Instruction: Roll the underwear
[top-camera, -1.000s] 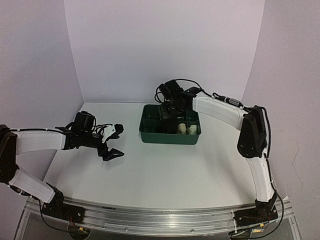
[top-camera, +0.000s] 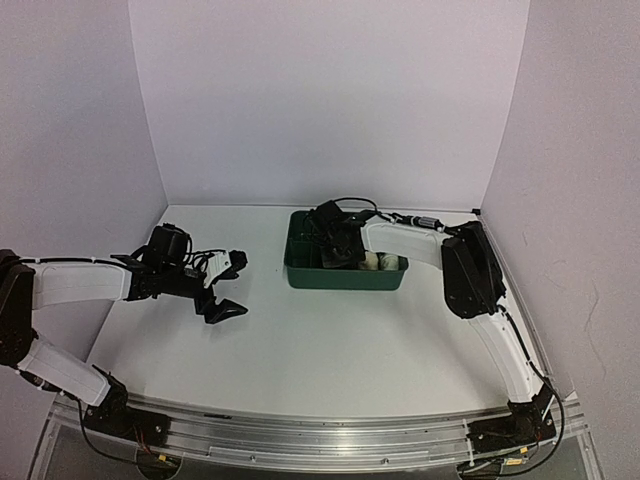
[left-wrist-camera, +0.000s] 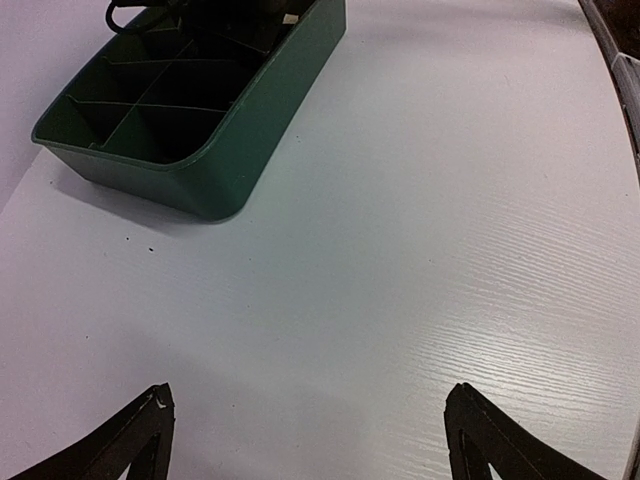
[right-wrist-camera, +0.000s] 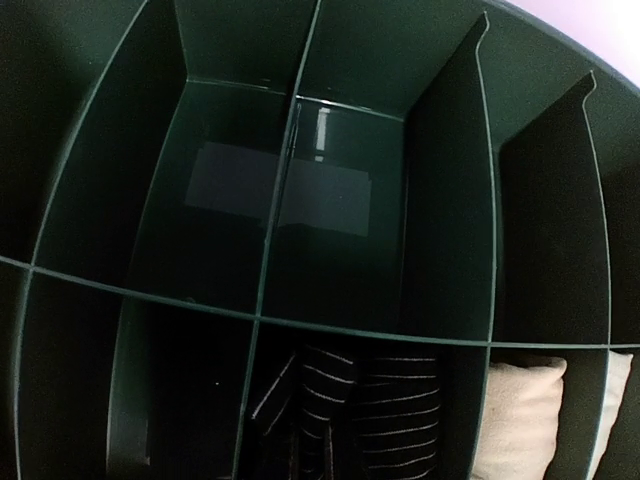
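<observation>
A green divided bin (top-camera: 343, 279) stands at the back centre of the table. In the right wrist view, black cloth with thin white stripes (right-wrist-camera: 390, 410) lies in one compartment, beside light beige cloth pieces (right-wrist-camera: 520, 410) in compartments to its right. My right gripper (top-camera: 340, 250) is down at the bin; its fingers are not visible in the right wrist view, so whether it is open or shut is unclear. My left gripper hangs open over the bare table to the left of the bin, nothing between its fingers.
The white table (top-camera: 330, 350) is clear in front of the bin. Walls surround it at the back and both sides. Several compartments of the bin look empty.
My right arm has lowered into the bin over the last second. The bin has shifted slightly to the right. The left arm stays in place.
</observation>
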